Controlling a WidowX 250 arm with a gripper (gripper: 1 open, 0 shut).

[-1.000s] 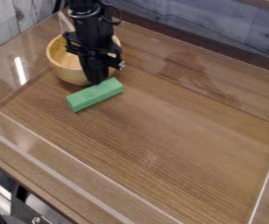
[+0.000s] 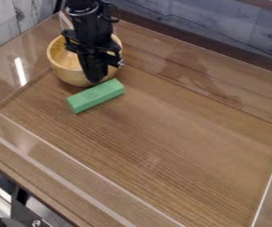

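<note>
The black robot gripper hangs at the top left over an orange bowl, its tips low at the bowl's right front rim. It looks shut; whether anything is between the fingertips is hard to tell. Just in front of the bowl a green block lies flat on the wooden table, slanting up to the right.
The wooden table is clear across its middle, right and front. Its edges show at the back right and front left, with dark cables in the lower left corner.
The gripper has shifted slightly left. The green block and bowl look almost unmoved.
</note>
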